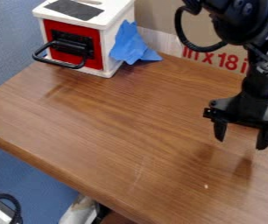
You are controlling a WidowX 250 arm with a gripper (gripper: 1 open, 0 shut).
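Observation:
My black gripper [239,131] hangs over the right side of the wooden table, its two fingers apart and pointing down, with nothing visible between them. A faint shadow or reflection lies on the wood beneath it.
At the back left stands a white box with a red front [84,44] and black handle. Blue cloth or paper [133,48] lies beside it. Cardboard with red lettering [201,48] stands behind. The table's middle is clear; its left edge drops toward blue surfaces.

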